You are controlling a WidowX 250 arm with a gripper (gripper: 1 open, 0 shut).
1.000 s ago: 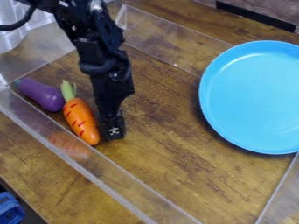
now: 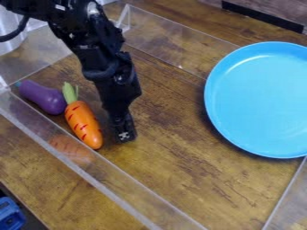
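Observation:
An orange toy carrot [image 2: 83,123] with a green top lies on the wooden floor [image 2: 192,184] at the left, inside a clear-walled enclosure. A purple toy eggplant [image 2: 43,97] lies just left of it. My black gripper [image 2: 120,130] reaches down from the top left to the floor right beside the carrot's right side; whether its fingers are apart or closed is hard to make out.
A large blue plate [image 2: 259,99] fills the right side. Clear walls run along the left, top and bottom-right edges. A blue object [image 2: 7,214] sits outside at the lower left. The wood between carrot and plate is clear.

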